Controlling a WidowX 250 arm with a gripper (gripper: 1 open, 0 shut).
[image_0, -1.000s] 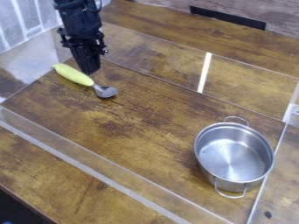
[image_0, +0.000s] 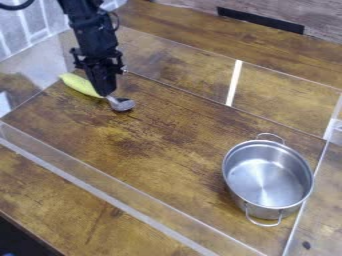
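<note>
The black gripper (image_0: 104, 82) is at the upper left, low over a yellow banana-like object (image_0: 80, 86) lying on the wooden table. A silver spoon-like piece (image_0: 120, 103) lies at the right end of the yellow object, just below the fingertips. Whether anything is between the fingers is too small to tell; the gripper looks shut. A steel pot (image_0: 267, 178) with two handles stands at the right.
The wooden table (image_0: 147, 190) is clear in the middle and front. Transparent panels or edges border the work area, with a white strip (image_0: 234, 82) at the back right.
The gripper has come down over the yellow object and the silver piece. The pot has not moved.
</note>
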